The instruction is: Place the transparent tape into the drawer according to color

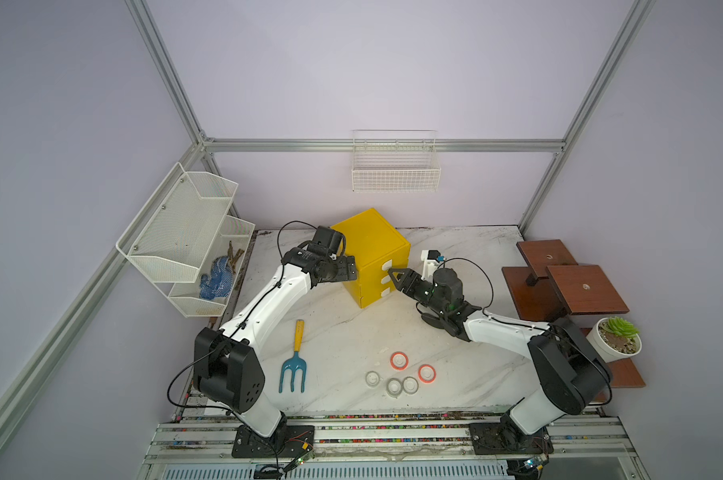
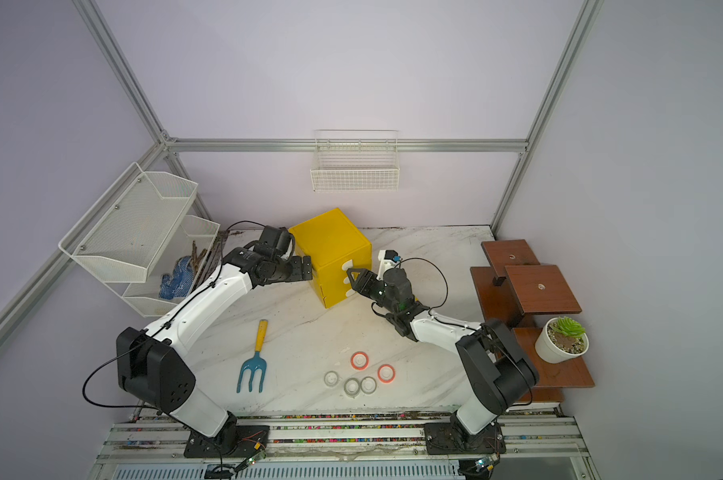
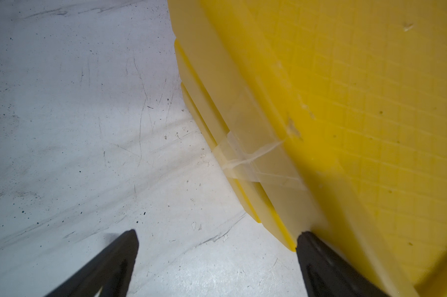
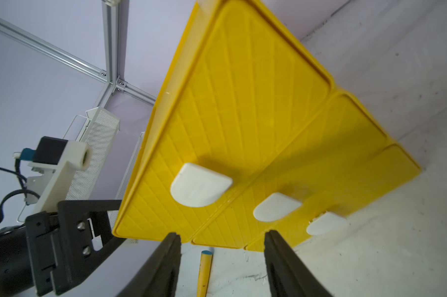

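Note:
The yellow drawer box (image 1: 365,236) has all three white-handled drawers shut. My left gripper stands open against the box's left side, nothing between its fingers. My right gripper is open, just in front of the drawer fronts, by the top drawer handle (image 4: 199,184). On the table lie two red tape rings (image 2: 360,353) (image 2: 386,365) and several clear or grey tape rings (image 2: 352,396), toward the front.
A fork with a yellow handle (image 1: 298,334) lies front left. Mesh racks (image 1: 177,232) are on the left; wooden shelves (image 1: 584,288) with a potted plant (image 1: 613,344) are on the right. An object behind the right arm is mostly hidden.

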